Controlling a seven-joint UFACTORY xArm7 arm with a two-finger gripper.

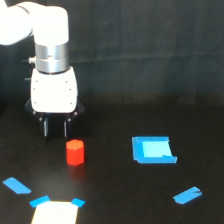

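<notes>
A small red block [75, 152] stands on the black table, left of the middle of the view. Above and behind it in the view hangs my gripper [56, 127], pointing down from the white hand [54, 92]. Its two dark fingers [67, 128] are apart, with a gap that appears empty. The block shows in full, lower and slightly right of the fingers, with no contact visible.
Blue tape frames a pale square [156, 149] on the right. Blue tape strips [17, 186] mark the near left, and another strip [187, 195] lies at the near right. A cream patch [54, 213] sits at the bottom edge. Bare table separates block and square.
</notes>
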